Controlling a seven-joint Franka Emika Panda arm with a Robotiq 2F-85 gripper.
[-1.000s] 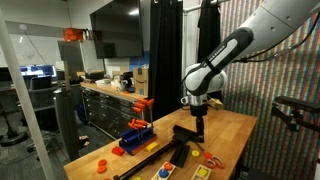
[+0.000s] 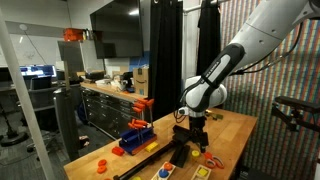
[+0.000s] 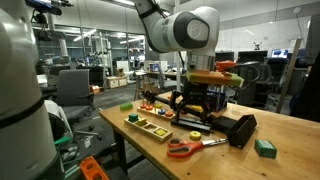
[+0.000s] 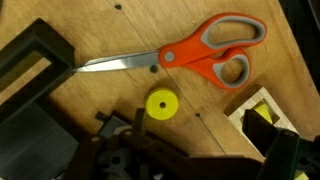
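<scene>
My gripper stands open above the table, with nothing held between its fingers. Below it, nearer the left finger in the wrist view, lies a yellow disc (image 4: 162, 103) with a small centre hole. Orange-handled scissors (image 4: 205, 52) rest with their blades closed, just beyond the disc. From the second exterior view, the gripper (image 3: 190, 103) hangs over the table, clear of the yellow disc (image 3: 195, 135) and the scissors (image 3: 185, 150).
A light wooden tray (image 3: 150, 128) with coloured pieces lies beside the scissors. The black bin (image 3: 240, 130) and a green block (image 3: 265, 149) are on the other side. Further along the table stands a blue rack (image 2: 136, 138). Bare wood surrounds the green block.
The arm has come forward in exterior view 1, and its wrist has turned somewhat. The objects on the table show no clear movement.
</scene>
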